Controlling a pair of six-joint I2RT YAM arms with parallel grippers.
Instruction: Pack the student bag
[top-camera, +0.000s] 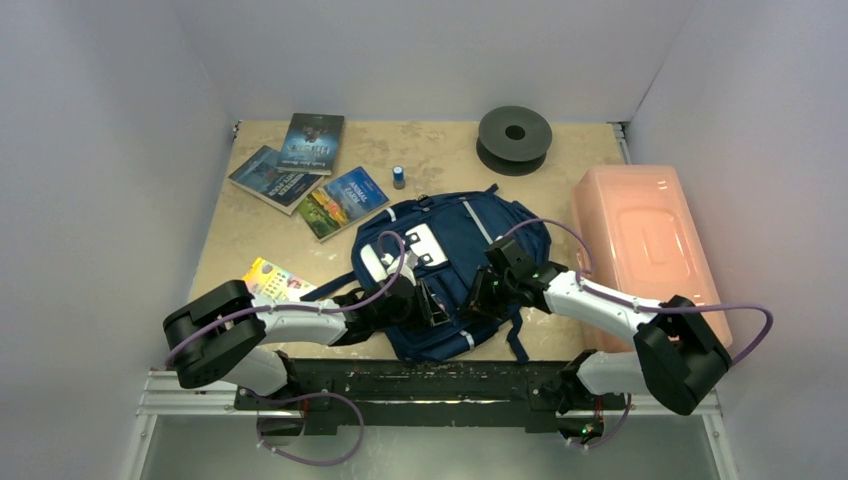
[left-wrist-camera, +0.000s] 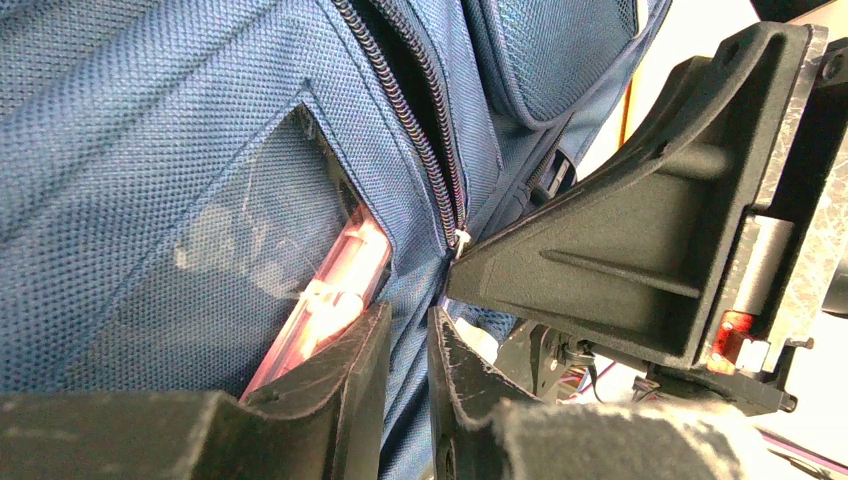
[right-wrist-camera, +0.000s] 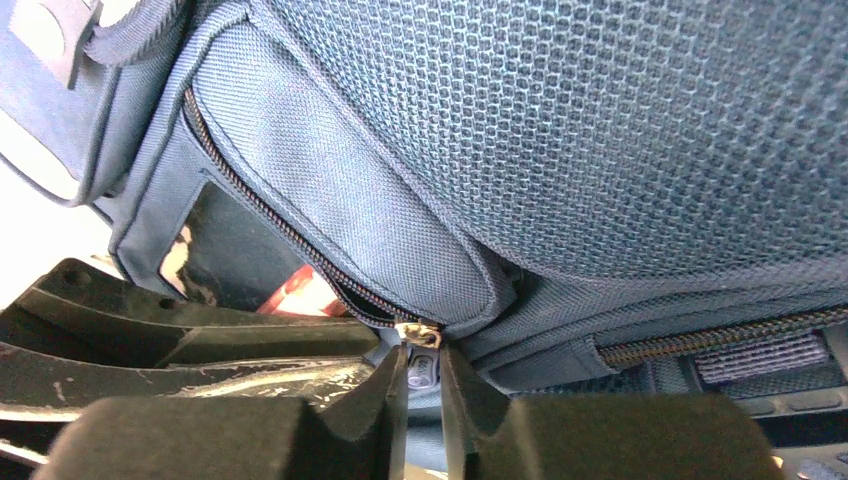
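The dark blue bag (top-camera: 460, 220) lies on the table beneath both arms. In the left wrist view, blue fabric (left-wrist-camera: 408, 320) runs between the fingers of my left gripper, which is shut on it. A clear window beside it shows a pinkish tube-like item (left-wrist-camera: 330, 290) inside the bag. The metal zipper pull (right-wrist-camera: 422, 366) hangs at the end of a zipper in the right wrist view. My right gripper is part open around that pull, one fingertip on each side. Both sets of fingertips are close together at the bag's front.
Three books, among them Animal Farm (top-camera: 343, 202), lie at the back left, with a small blue-capped bottle (top-camera: 398, 177) nearby. A yellow patterned item (top-camera: 277, 280) is left of the bag. A black spool (top-camera: 514, 138) and a pink bin (top-camera: 645, 250) stand right.
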